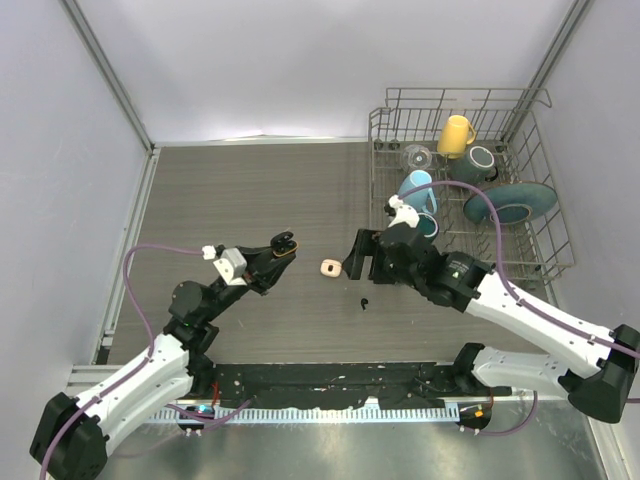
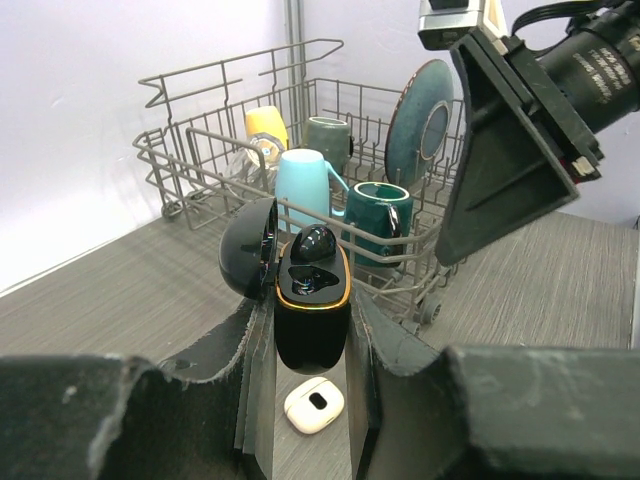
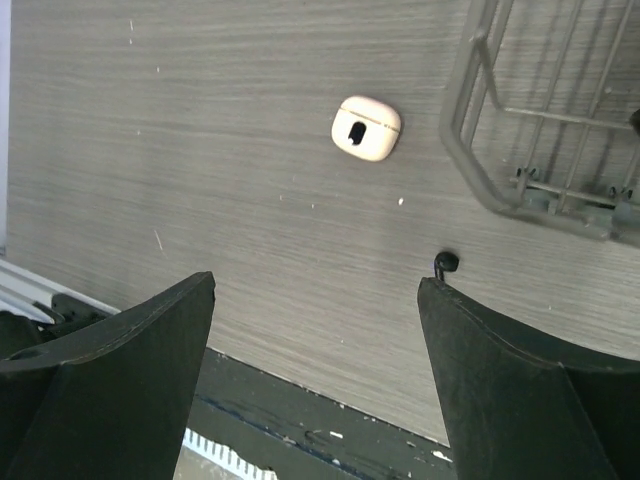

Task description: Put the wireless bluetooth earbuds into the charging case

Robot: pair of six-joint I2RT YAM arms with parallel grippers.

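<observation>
A black charging case with a gold rim is pinched in my left gripper. Its lid stands open to the left. One black earbud sits in the case at the far side, and the near slot looks empty. On the table lies another black earbud, small and dark, also seen in the top view right of centre. My right gripper is open above the table with nothing between its fingers; this loose earbud shows near its right fingertip, though the height gap cannot be judged.
A white earbud case lies closed on the table between the arms. A wire dish rack with mugs and a plate fills the back right. The left of the wooden table is clear.
</observation>
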